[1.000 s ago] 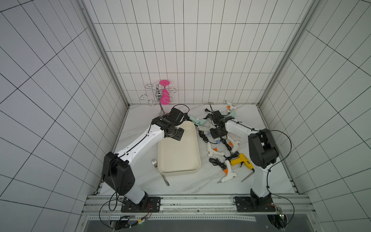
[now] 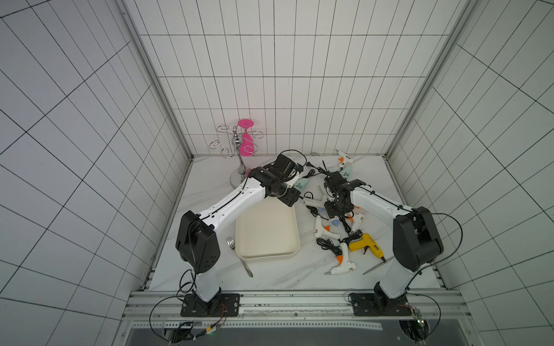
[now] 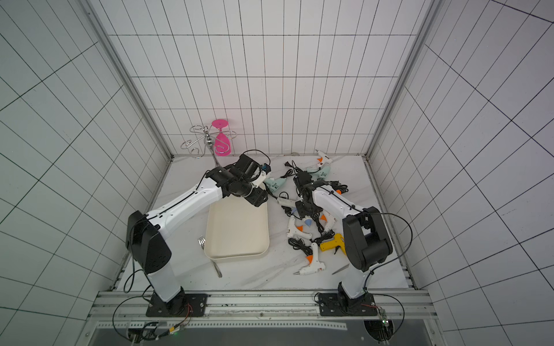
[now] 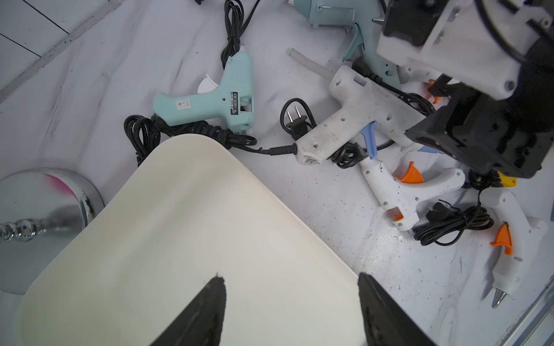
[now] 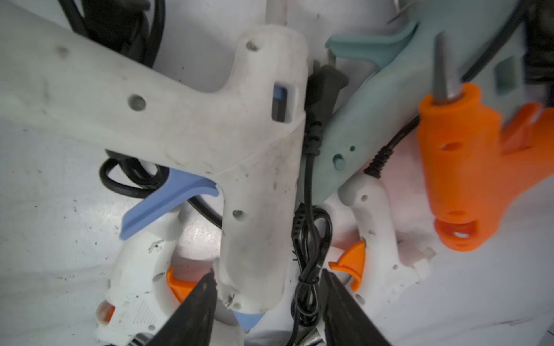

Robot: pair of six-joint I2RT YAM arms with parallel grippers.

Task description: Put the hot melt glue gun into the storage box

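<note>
The cream storage box (image 2: 267,233) stands empty left of the pile of glue guns. My left gripper is open over the box's interior, with nothing between its fingers. In the right wrist view a large white glue gun (image 5: 254,201) with a blue trigger (image 5: 167,201) fills the middle. My right gripper is open, its fingers either side of that gun's lower end and a bundled black cord (image 5: 308,288); I cannot tell whether they touch. A teal glue gun (image 4: 233,92) lies just beyond the box's far rim.
More guns crowd the right side, among them a yellow glue gun (image 2: 369,245) and a white one with orange trigger (image 2: 344,265). A fork (image 2: 239,256) lies left of the box; a metal stand (image 2: 236,144) rises behind it. My right arm reaches over the pile.
My left gripper has moved right, toward the box's far right corner. The right arm shifted right, and several guns in the pile slid slightly right and nearer the front. The box stayed in place.
</note>
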